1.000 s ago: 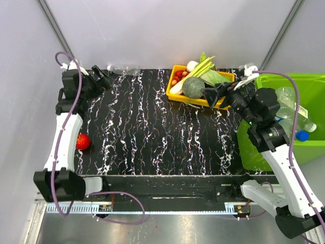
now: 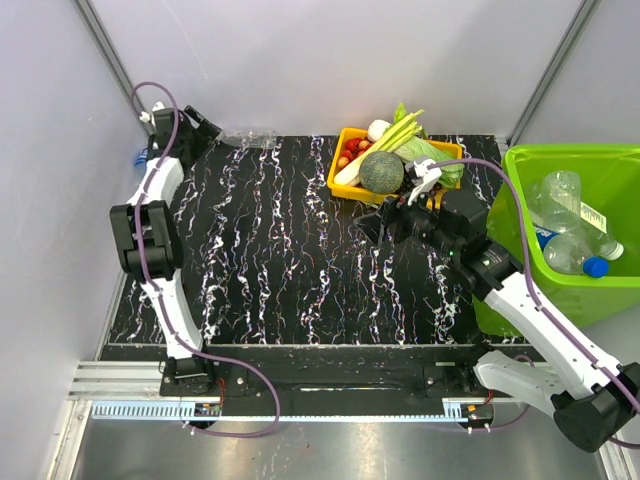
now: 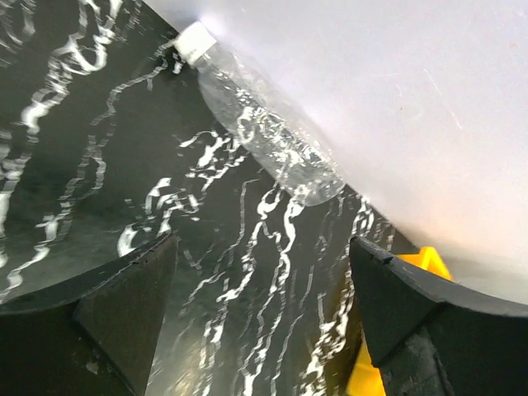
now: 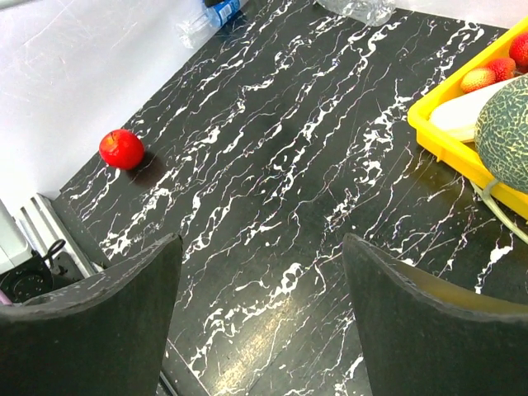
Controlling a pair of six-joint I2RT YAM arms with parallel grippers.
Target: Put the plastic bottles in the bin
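Observation:
A clear plastic bottle with a white cap lies along the back wall, left of centre; in the left wrist view this bottle is just beyond my left gripper, whose fingers are apart and empty. A blue-labelled bottle lies at the left edge, mostly hidden by that arm from above. The green bin on the right holds several bottles. My right gripper, open and empty, hangs over the table in front of the crate.
A yellow crate of vegetables and fruit stands at the back right. A red apple rests near the left edge, hidden by the left arm from above. The middle of the table is clear.
My left arm has extended toward the back, its gripper now beside the back bottle. My right gripper has moved left and down from beside the bin.

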